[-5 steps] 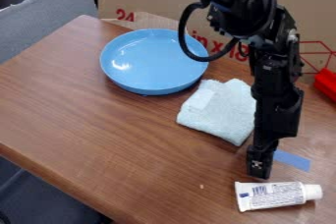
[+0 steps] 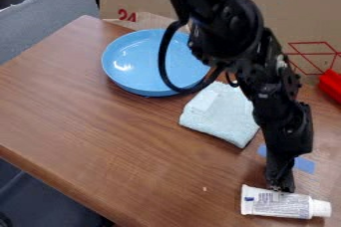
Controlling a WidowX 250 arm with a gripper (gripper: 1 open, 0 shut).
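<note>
My black gripper (image 2: 280,181) points down at the lower right, its tip just above a white toothpaste tube (image 2: 280,203) lying near the table's front edge; it is open as far as shows, with nothing seen held. A folded pale cloth (image 2: 213,116) lies on the wooden table (image 2: 94,121) left of my arm. A blue plate (image 2: 140,62) sits behind the cloth. A blue tape strip (image 2: 304,163) is partly hidden behind the gripper.
A red object (image 2: 330,85) sits at the right edge. A cardboard box (image 2: 280,12) stands along the back. The table's left front is clear.
My gripper has shifted slightly right and toward the front, closer to the tube. The cloth and plate look unmoved, but the tube has turned slightly.
</note>
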